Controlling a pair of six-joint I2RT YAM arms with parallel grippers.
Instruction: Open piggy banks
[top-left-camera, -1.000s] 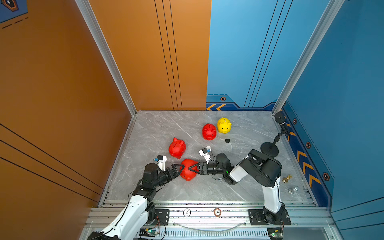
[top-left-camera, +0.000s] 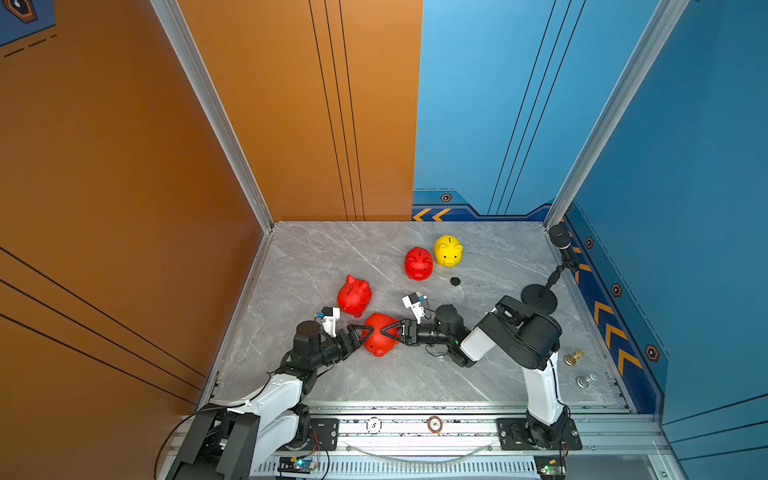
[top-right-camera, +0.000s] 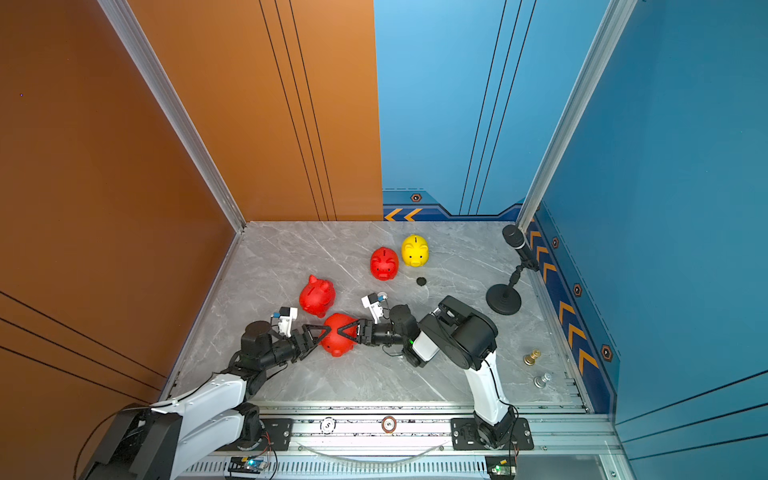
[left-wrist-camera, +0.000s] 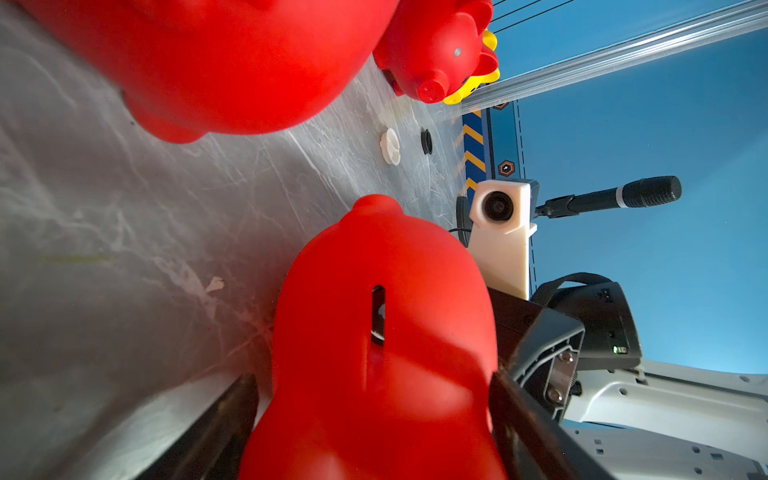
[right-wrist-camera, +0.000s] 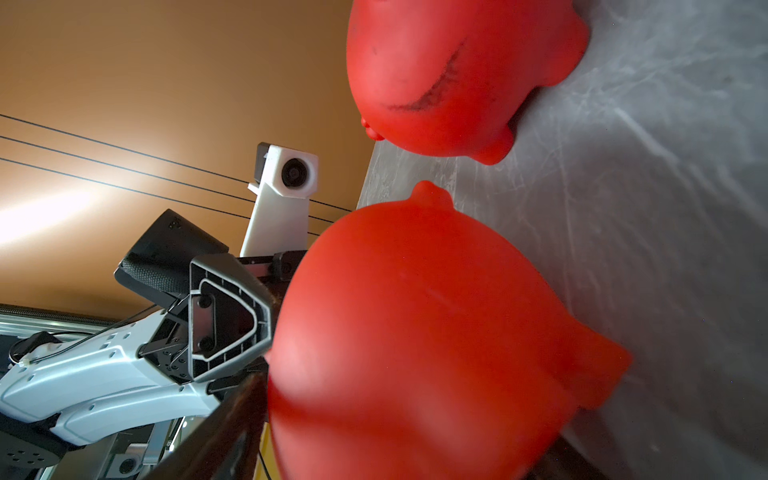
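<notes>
A red piggy bank (top-left-camera: 378, 336) is held up on its side above the table's front middle between my two grippers. My left gripper (top-left-camera: 359, 336) has its fingers at the bank's left, and in the left wrist view they flank the red body (left-wrist-camera: 384, 400) below its slot. My right gripper (top-left-camera: 389, 331) reaches it from the right, fingers around the body (right-wrist-camera: 416, 336). Both are partly open; whether either grips firmly is hard to tell. A second red bank (top-left-camera: 353, 295) lies just behind, a third red bank (top-left-camera: 418, 264) and a yellow one (top-left-camera: 448, 251) farther back.
A black cap (top-left-camera: 455, 281) and a white one (left-wrist-camera: 390, 146) lie on the table. A microphone stand (top-left-camera: 538, 297) stands at right, with gold (top-left-camera: 573, 357) and silver (top-left-camera: 585, 380) pieces near the front right corner. The back left is clear.
The red piggy bank between my grippers has shifted slightly back and right, and both grippers have moved with it.
</notes>
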